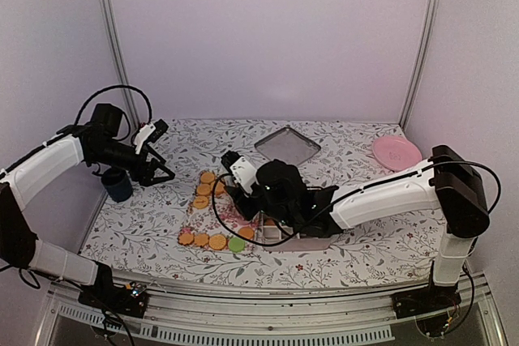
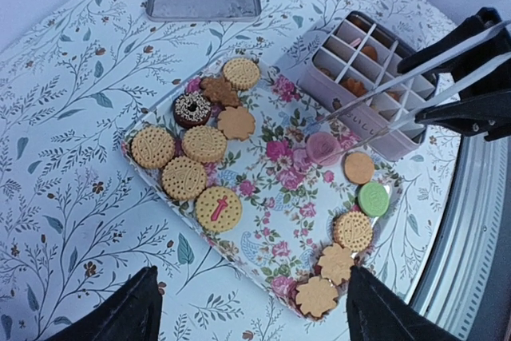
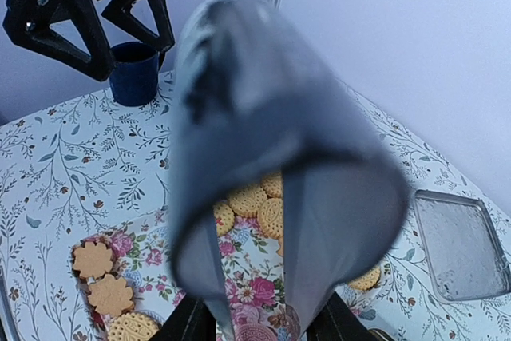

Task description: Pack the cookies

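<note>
In the left wrist view, a pink round cookie (image 2: pixel 323 148) lies on the floral tray (image 2: pixel 267 221). The arms of the metal tongs held in my right gripper reach down to it, parted, one tip on each side; whether they touch it I cannot tell. The right wrist view shows the pink cookie (image 3: pixel 255 333) low between the arms of those tongs. Several tan cookies (image 2: pixel 184 178), a dark ring cookie (image 2: pixel 192 109) and a green one (image 2: pixel 374 198) line the tray's edges. The divided box (image 2: pixel 395 140) holds some cookies. My left gripper (image 1: pixel 166 169) is open and empty, left of the tray.
An empty grey metal tray (image 1: pixel 288 147) lies at the back. A pink plate (image 1: pixel 396 152) is at the back right, and a dark blue cup (image 1: pixel 117 185) stands at the left under my left arm. Patterned table around the left of the floral tray is clear.
</note>
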